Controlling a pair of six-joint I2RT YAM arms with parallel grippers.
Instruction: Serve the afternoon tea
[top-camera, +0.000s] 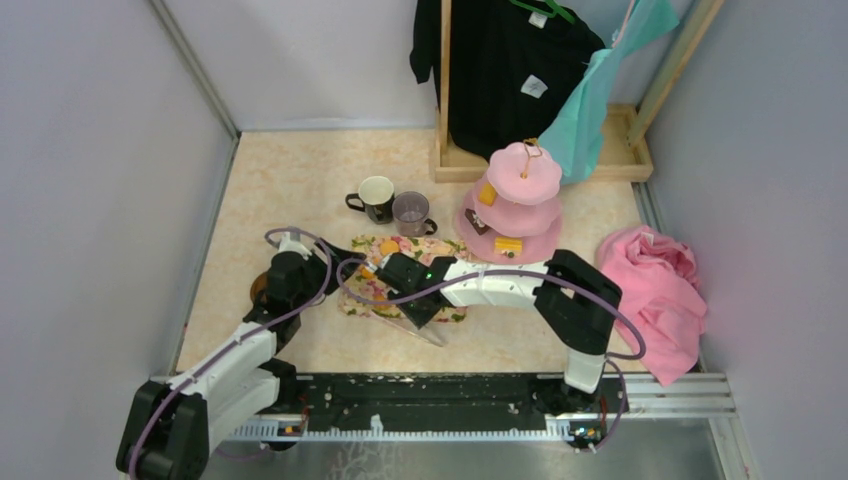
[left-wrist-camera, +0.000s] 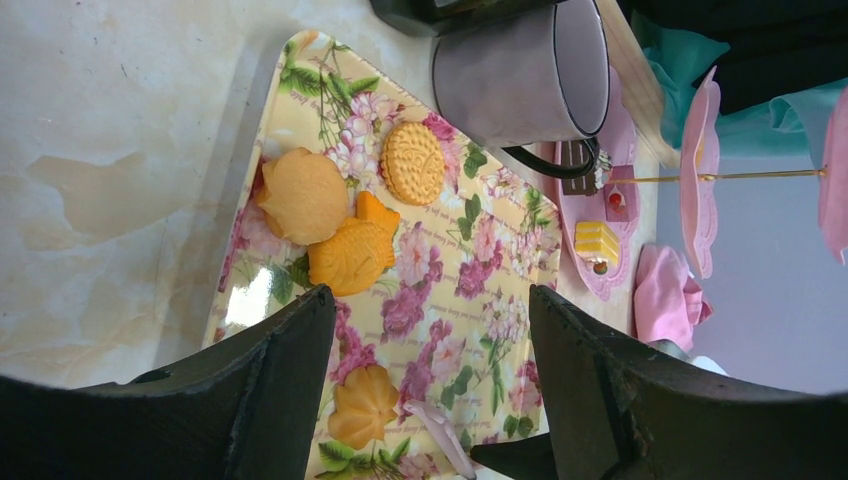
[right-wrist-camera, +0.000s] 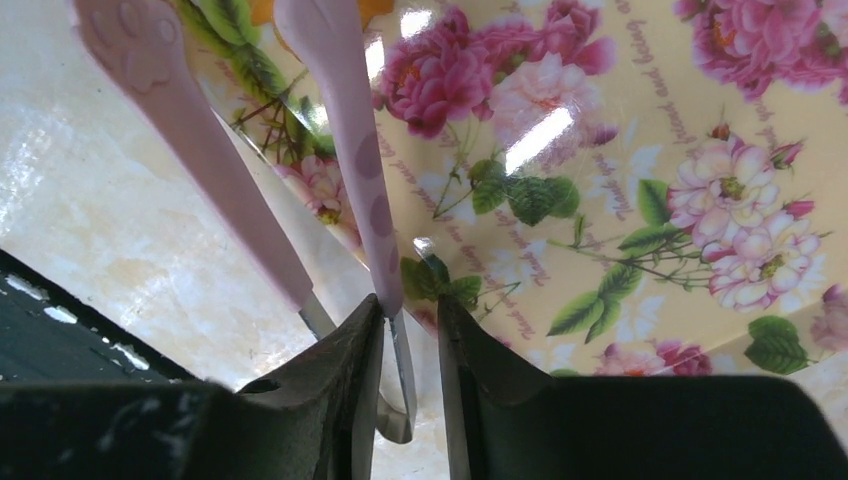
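A floral tray (left-wrist-camera: 470, 300) holds several biscuits, among them a fish-shaped one (left-wrist-camera: 348, 255) and a flower-shaped one (left-wrist-camera: 362, 405). My left gripper is open above the tray, nothing between its fingertips. Pink tongs (right-wrist-camera: 365, 190) lie along the tray's near edge. My right gripper is part open at their metal section, one fingertip touching or just over the upper arm; whether it holds it, I cannot tell. The three-tier pink stand (top-camera: 525, 175) with cakes stands behind, at the right.
Two mugs, black (top-camera: 376, 198) and grey (top-camera: 411, 214), stand behind the tray. A pink cloth (top-camera: 650, 300) lies at the right, a wooden rack with clothes (top-camera: 635, 145) at the back. Bare table lies at back left.
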